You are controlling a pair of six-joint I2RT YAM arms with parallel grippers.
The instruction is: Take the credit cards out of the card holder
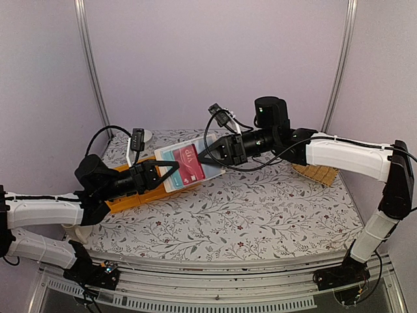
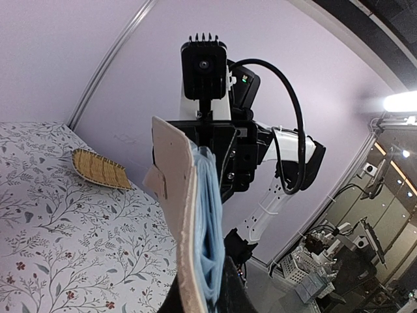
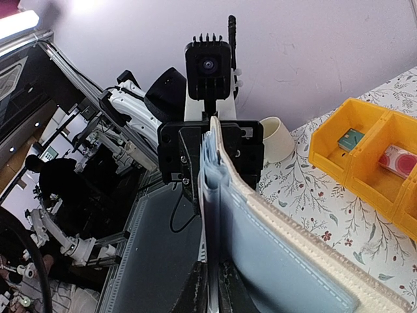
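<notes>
The open card holder, pale outside with light blue sleeves, is held up above the table between both arms. In the top view a red card marked VIP lies across its face. My left gripper is shut on the holder's left side. From the right, my right gripper reaches the red card's right edge with its fingers shut. A thin dark strip runs down to the fingers in the right wrist view; whether they pinch the card's edge I cannot tell.
An orange divided bin with small boxes inside stands on the table behind the left arm. A white cup is near it. A woven tray lies at the right. The patterned table is clear in front.
</notes>
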